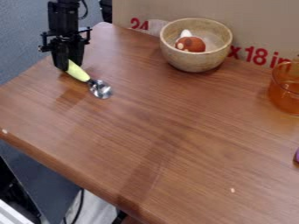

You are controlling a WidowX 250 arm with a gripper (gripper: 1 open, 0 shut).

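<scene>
My gripper [68, 59] is black and reaches down at the upper left of the table, at the handle end of a utensil with a pale yellow handle [77, 73] and a round steel head [100, 88]. The utensil lies slanted toward the lower right, its head on the wood. The fingertips are dark and overlap the handle's end, so whether they are closed on it cannot be made out.
A wooden bowl [177, 55] holding a brown-and-white item stands at the back, before a cardboard panel [233, 16]. An orange translucent container [282, 92] is at the right edge, with a small purple thing below. The table's middle is clear.
</scene>
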